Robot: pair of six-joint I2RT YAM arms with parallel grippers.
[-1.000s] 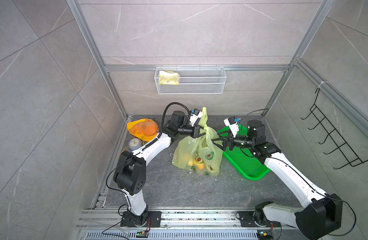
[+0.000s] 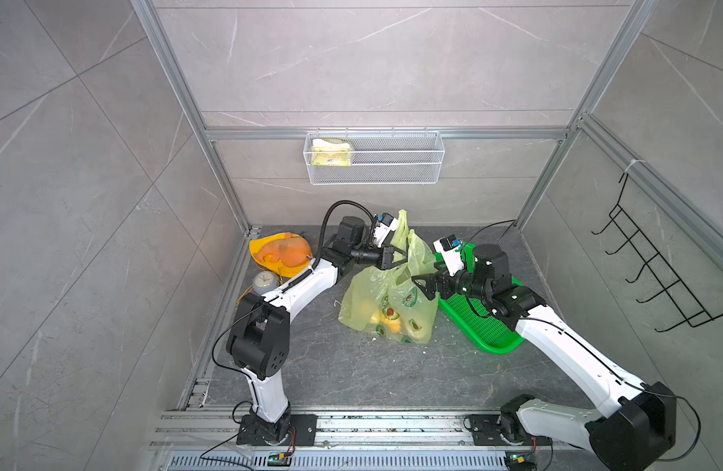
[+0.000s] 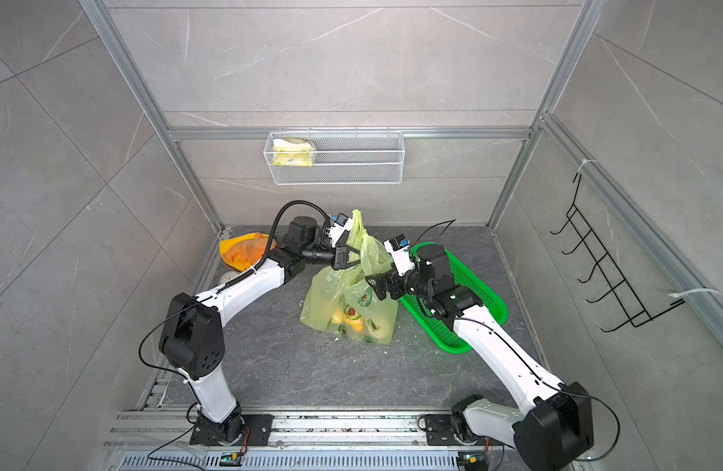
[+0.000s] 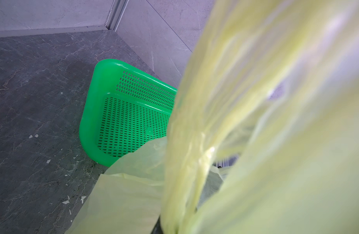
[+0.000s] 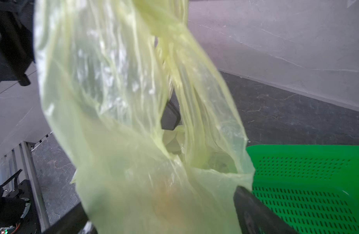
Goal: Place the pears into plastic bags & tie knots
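A pale green-yellow translucent plastic bag (image 2: 369, 294) stands mid-table, yellow pear-like shapes (image 2: 390, 320) showing dimly low inside it among avocado prints. My left gripper (image 2: 402, 257) is shut on the gathered upper part of the bag, with a twisted end (image 2: 401, 222) rising above; in the left wrist view, folds of plastic hide most of its fingers. At the bag's right side, my right gripper (image 2: 422, 288) is open. In the right wrist view, its dark fingers (image 5: 257, 214) stand either side of the bag's body, which hangs between them.
Close behind the right gripper lies an empty green basket (image 2: 494, 341). An orange-yellow bag (image 2: 284, 252) and a tape-like roll (image 2: 265, 282) are at the left. A wire rack (image 2: 400, 172) on the back wall holds a yellow packet. The front table is clear.
My right gripper has shifted left onto the bag's right side. The bag's upper right part now spreads wider toward it. The left gripper has barely moved.
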